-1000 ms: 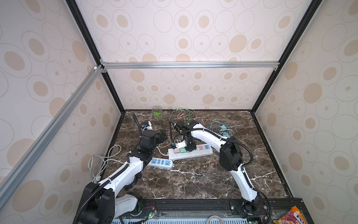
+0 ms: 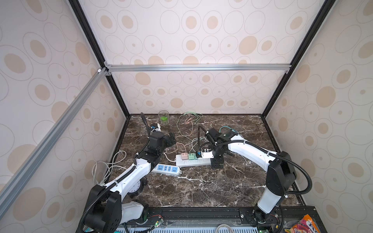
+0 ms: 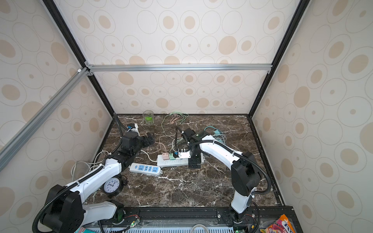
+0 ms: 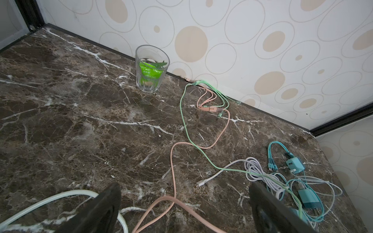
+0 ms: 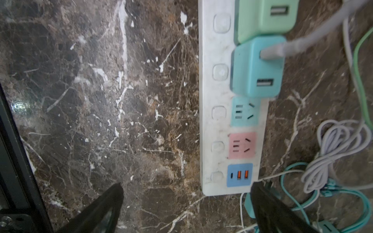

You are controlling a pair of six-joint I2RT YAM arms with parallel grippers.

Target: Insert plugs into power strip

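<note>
The white power strip lies mid-table, with pink, green and teal plugs seated in it. Teal, pink and blue sockets at its lower end in the right wrist view are free. My right gripper hangs open over that end, nothing between its fingers. A small blue-socket strip lies nearer left. My left gripper is open above cables behind the strips, holding nothing. Loose teal chargers lie at the back right among coiled cables.
A glass stands at the back left. Pink and green cables trail to the back wall. A clock lies at the left front. The right front of the table is clear.
My right arm has moved rightward from over the plugs toward the strip's right end. My left arm has shifted slightly to the right and toward the back. The plugs stay in the strip.
</note>
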